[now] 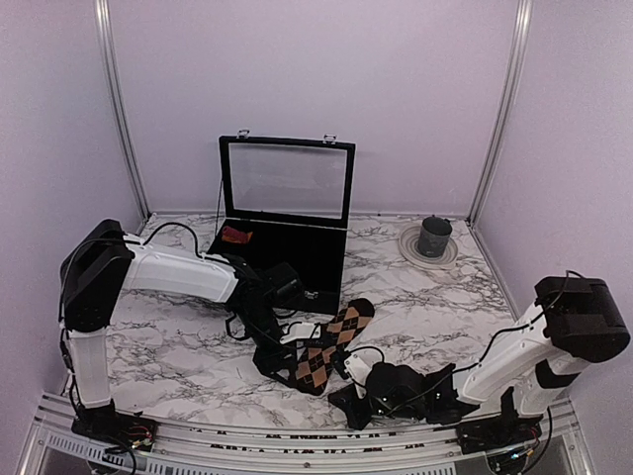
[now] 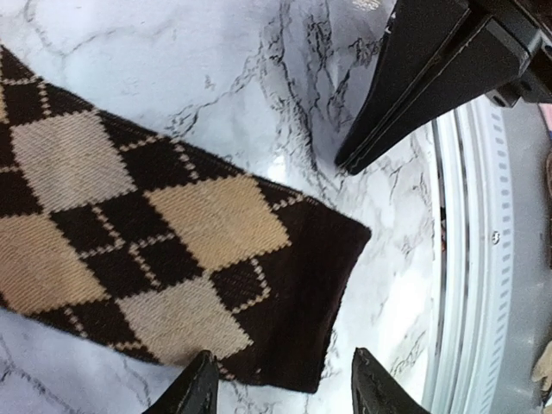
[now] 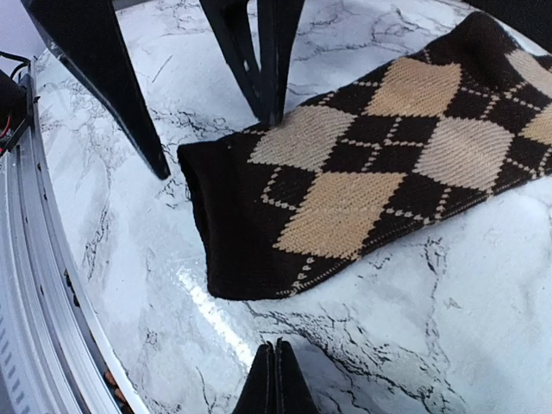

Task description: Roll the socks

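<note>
The black, tan and grey argyle sock (image 1: 318, 364) lies flat and diagonal, its dark cuff (image 2: 315, 302) towards the table's front edge. In the left wrist view my left gripper is open, with a corner of the cuff showing between its fingertips. Seen in the right wrist view, one left finger (image 3: 267, 86) overlaps the sock's edge; contact is unclear. My right gripper is shut, its tips together and nothing between them. It sits apart from the cuff, over bare tabletop.
An open black case (image 1: 287, 252) with a raised clear lid stands behind the left arm, a red item (image 1: 235, 235) inside it. At the back right a grey cup (image 1: 434, 236) rests on a round plate (image 1: 408, 251). Bare marble (image 1: 420, 307) lies right of the sock.
</note>
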